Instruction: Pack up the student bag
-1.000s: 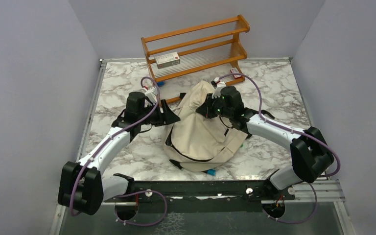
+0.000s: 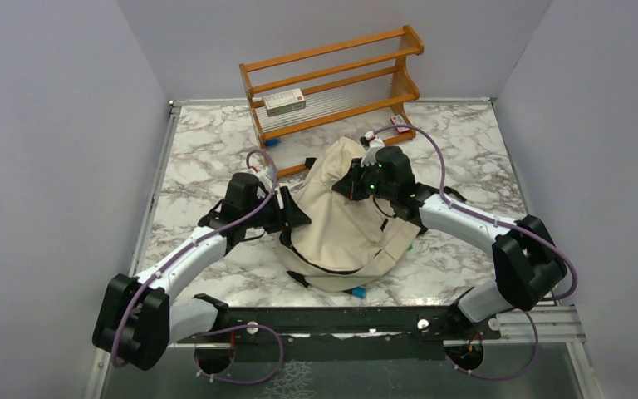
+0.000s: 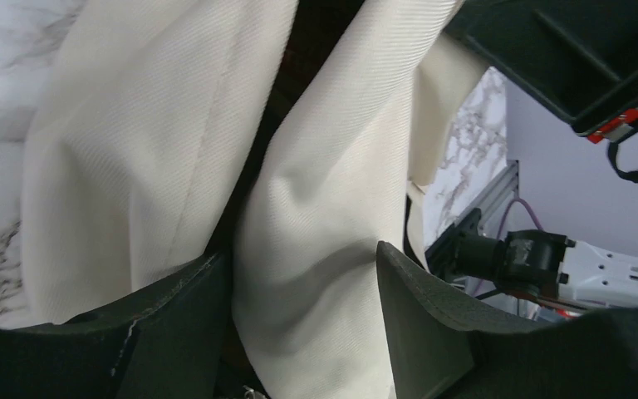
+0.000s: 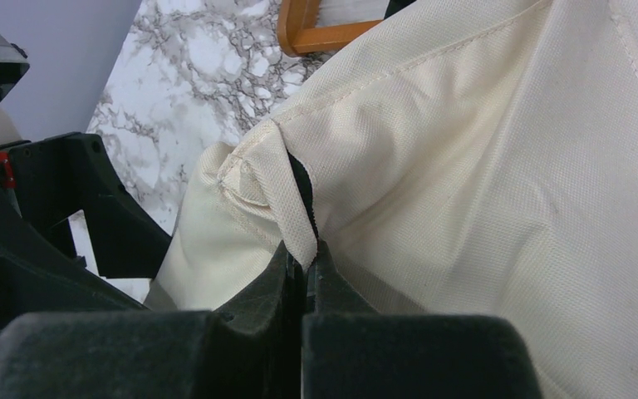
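A cream cloth bag (image 2: 341, 237) with a black zip sprawls across the middle of the table. At its left side my left gripper (image 2: 300, 214) is open. In the left wrist view, a fold of the bag (image 3: 324, 216) runs between the spread fingers; a dark gap lies to the left of this fold. Near the bag's upper part is my right gripper (image 2: 346, 189). The right wrist view has the right gripper's fingertips (image 4: 326, 270) shut on a thin stitched edge of the bag (image 4: 287, 199). What lies inside the bag is hidden.
A wooden rack (image 2: 332, 87) stands behind the bag, with a pale box (image 2: 284, 101) on it and a small red-and-white box (image 2: 399, 123) by its right end. Bare marble table (image 2: 203, 154) shows at left and right.
My left gripper has moved down along the bag's left side, toward the near edge of the table. The right arm and most of the bag look unchanged.
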